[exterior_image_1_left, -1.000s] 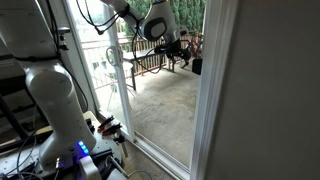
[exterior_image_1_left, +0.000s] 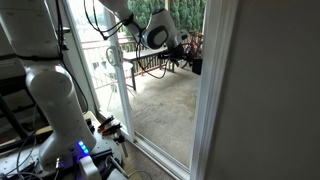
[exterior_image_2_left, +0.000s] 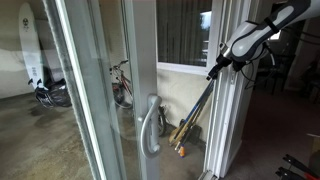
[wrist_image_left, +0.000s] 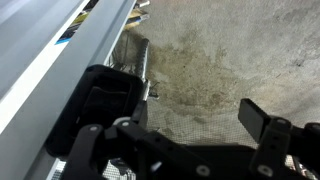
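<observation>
My white arm reaches through the open sliding doorway, with its gripper (exterior_image_1_left: 182, 60) high beside the door frame. A dark, boxy fitting (exterior_image_1_left: 196, 66) shows at that frame's edge, just right of the gripper. In the wrist view a black, rounded fitting (wrist_image_left: 104, 96) sits against the pale frame (wrist_image_left: 62, 75) at left. The gripper's dark fingers (wrist_image_left: 256, 118) stand wide apart, with bare concrete showing between them; the left one is close to the black fitting, and whether they touch I cannot tell. From the other side, the gripper (exterior_image_2_left: 214, 72) is next to the white door frame.
A glass door with a white handle (exterior_image_2_left: 152, 125) stands in the foreground. Long-handled tools (exterior_image_2_left: 190, 125) lean by the wall behind the gripper. Bicycles and a surfboard (exterior_image_2_left: 31, 48) are farther off. The concrete floor (exterior_image_1_left: 165, 105) beyond the doorway is mostly clear.
The upper wrist and forearm have sunk slightly over the last second, and the gripper sits a little lower beside the frame. The door frame and floor look the same.
</observation>
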